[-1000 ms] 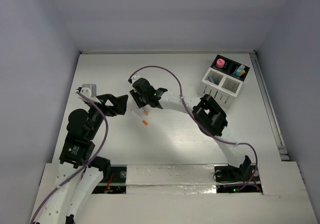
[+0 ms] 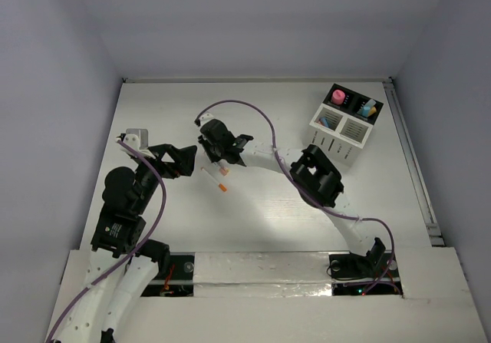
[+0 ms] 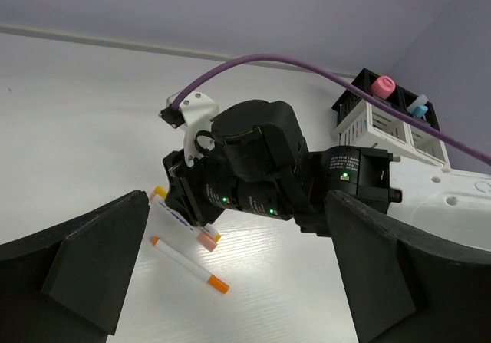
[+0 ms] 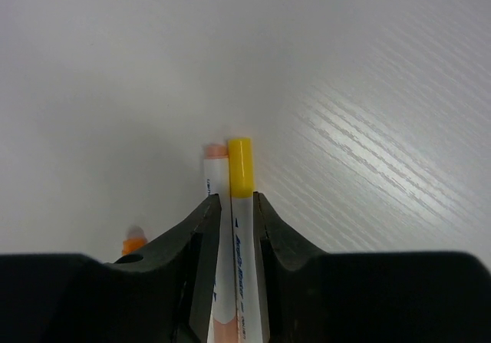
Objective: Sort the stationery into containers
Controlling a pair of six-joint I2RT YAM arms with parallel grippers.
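Observation:
My right gripper (image 2: 212, 151) is low over two white markers lying side by side, one with a yellow end (image 4: 241, 166), the other with a pinkish end (image 4: 217, 173). In the right wrist view its fingers sit close around the yellow-ended one; whether they grip it is unclear. An orange-ended marker (image 3: 187, 265) lies separately nearby. My left gripper (image 2: 176, 161) hangs left of them, its fingers wide apart in the left wrist view with nothing between them.
At the back right stand a black organizer (image 2: 349, 99) with a pink item and blue items, and a white container (image 2: 335, 146) with compartments. The table is clear in front of the markers.
The right arm has shifted slightly left over the markers since a second ago. The left arm is unchanged.

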